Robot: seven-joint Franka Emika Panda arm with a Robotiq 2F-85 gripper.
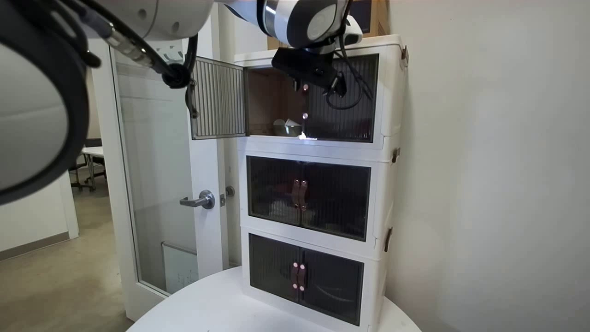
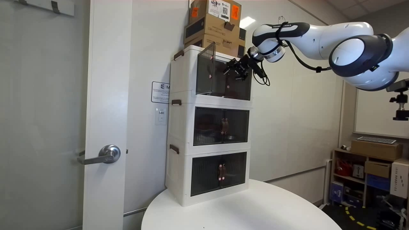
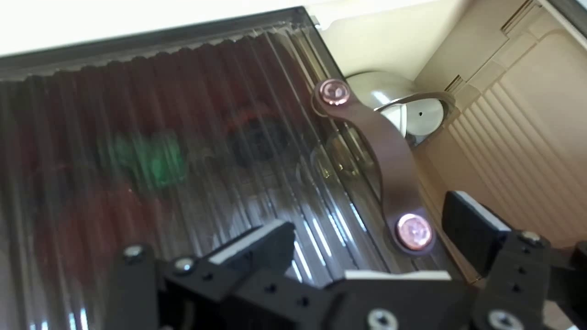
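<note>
My gripper is open in front of the top compartment's shut right door [image 3: 181,181], its two fingers set wide apart. Between and beyond them lies that door's brown strap handle [image 3: 396,167], held by two pinkish studs; nothing shows in the grip. The left door [image 1: 219,99] of the same compartment stands swung open to the left. Inside, a metal bowl [image 1: 287,130] with white items sits near the opening. Through the ribbed right door, blurred green and red shapes show. In exterior view 2 the gripper [image 2: 232,73] is close to the top compartment; contact cannot be made out.
Two lower compartments, with dark doors [image 1: 305,198] shut, stand beneath on a white round table [image 1: 204,304]. Cardboard boxes [image 2: 214,26] rest on top of the cabinet. A glass-paned room door [image 1: 160,166] is to the left. Open space lies right of the cabinet.
</note>
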